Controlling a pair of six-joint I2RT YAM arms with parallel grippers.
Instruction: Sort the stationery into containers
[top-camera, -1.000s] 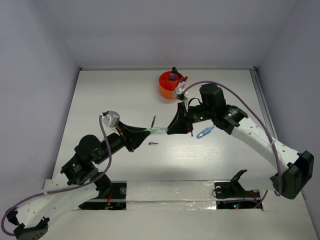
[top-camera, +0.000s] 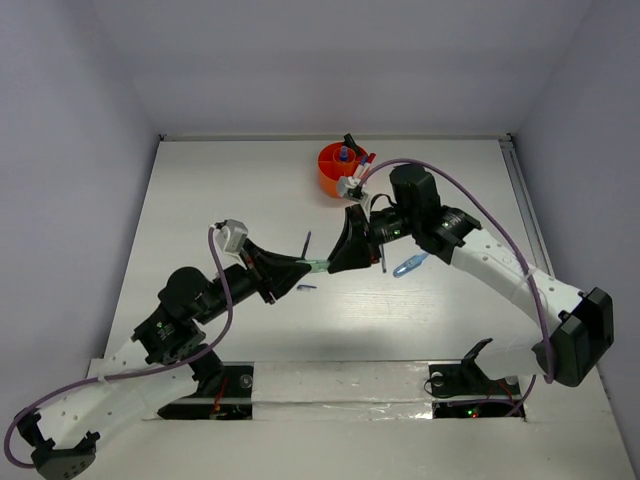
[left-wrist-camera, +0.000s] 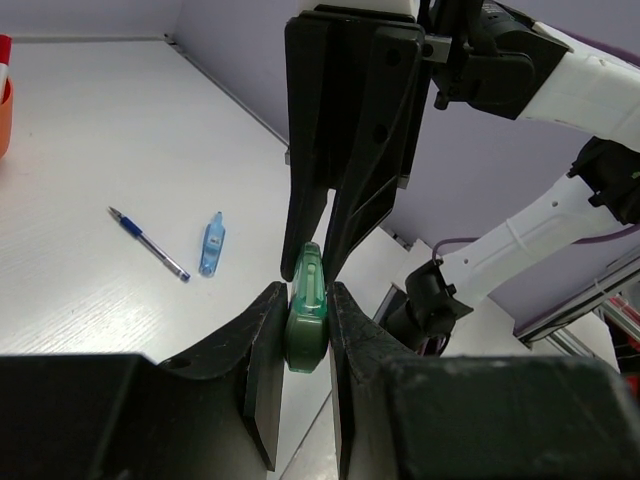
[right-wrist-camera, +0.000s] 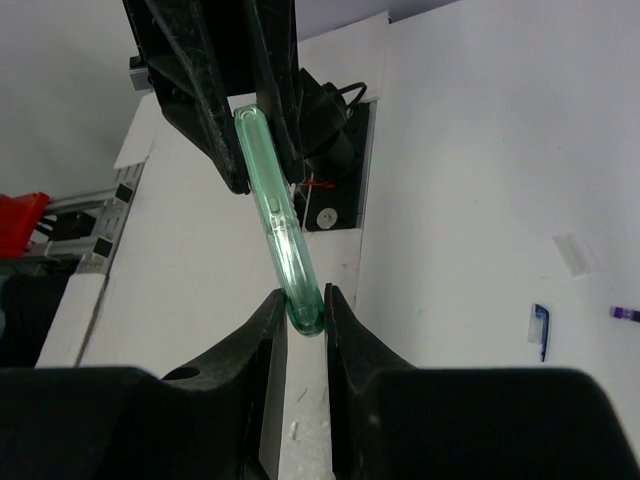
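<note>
A green translucent stick-like item (right-wrist-camera: 280, 215) spans between my two grippers above the middle of the table. My left gripper is shut on one end, and my right gripper is shut on the other. An orange round container (top-camera: 330, 182) at the back holds several pens and markers. On the table lie a blue pen (left-wrist-camera: 150, 243), a light-blue correction tape-like item (top-camera: 410, 263), a small blue item (right-wrist-camera: 543, 330) and another dark pen (top-camera: 307, 243).
The table's left side (top-camera: 190, 210) is clear. Both arms reach in from the front corners, close together over the middle. Grey walls border the table at back and sides.
Both grippers have shifted slightly toward each other in the top view, the right arm also tilting a little. Both grippers still hold the item.
</note>
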